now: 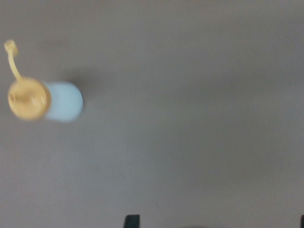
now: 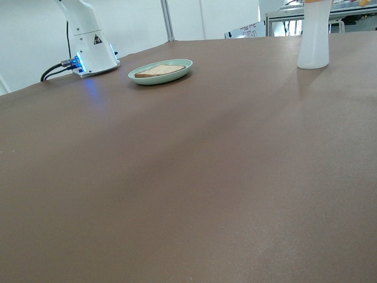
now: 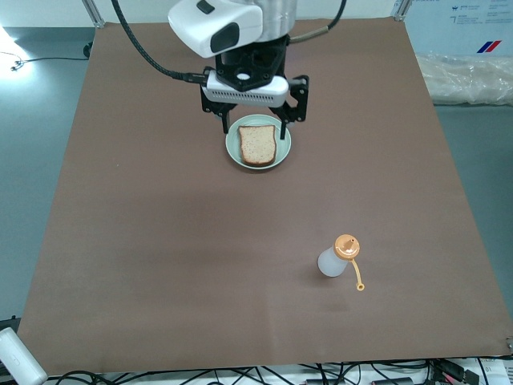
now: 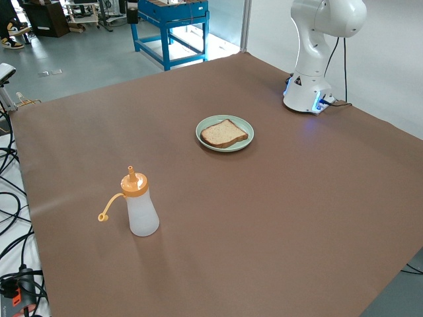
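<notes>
A slice of bread [image 3: 257, 144] lies on a pale green plate [image 3: 284, 152] near the back of the table. Above the plate in the left camera view, my gripper [image 3: 255, 133] hangs open, its fingers apart with nothing visible between them. A squeeze bottle [image 3: 333, 261] with an orange cap and strap stands at the front right of that view; it is also at the left of the wrist view [image 1: 61, 101]. In the wrist view only my fingertips show at the bottom edge, and the plate is out of sight.
The brown table [image 3: 184, 241] is otherwise clear. The white robot base [image 4: 304, 92] stands at the back. Cables [image 4: 13, 231] run along the table's side, off the surface.
</notes>
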